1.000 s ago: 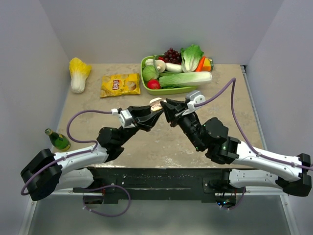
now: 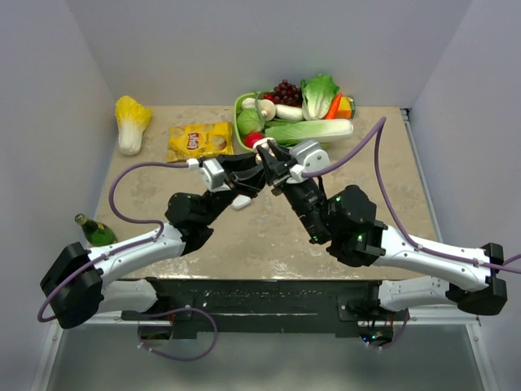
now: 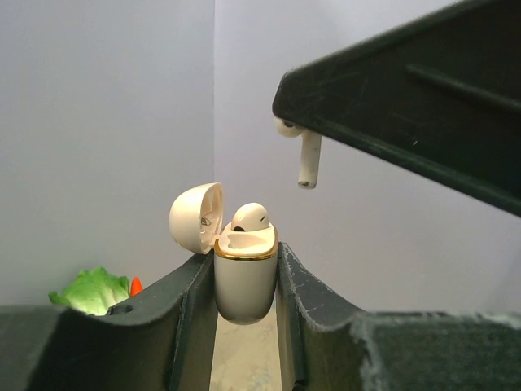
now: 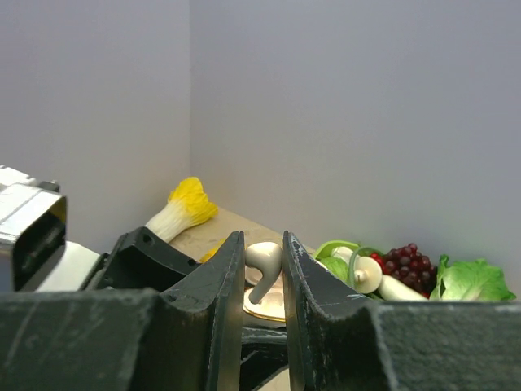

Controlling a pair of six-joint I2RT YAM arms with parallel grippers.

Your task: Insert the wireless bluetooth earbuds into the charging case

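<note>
The white charging case [image 3: 244, 281] is held upright by my left gripper, its lid [image 3: 191, 216] open and one earbud [image 3: 250, 217] seated inside. Above and right of it in the left wrist view, a second earbud [image 3: 309, 159] hangs stem-down from my right gripper, apart from the case. In the right wrist view my right gripper is shut on that earbud [image 4: 263, 261], with the case partly hidden behind it. In the top view both grippers meet near the middle, above the table.
A green basket [image 2: 240, 110] of vegetables stands at the back, with a chip bag [image 2: 195, 142] and cabbage [image 2: 132, 126] to its left. A green bottle [image 2: 98, 231] is at the left edge. A small white item [image 2: 241, 202] lies on the table [image 2: 383, 195].
The right gripper has moved back and left compared with one second ago, and its arm is angled differently. The left gripper has shifted slightly, still with the case.
</note>
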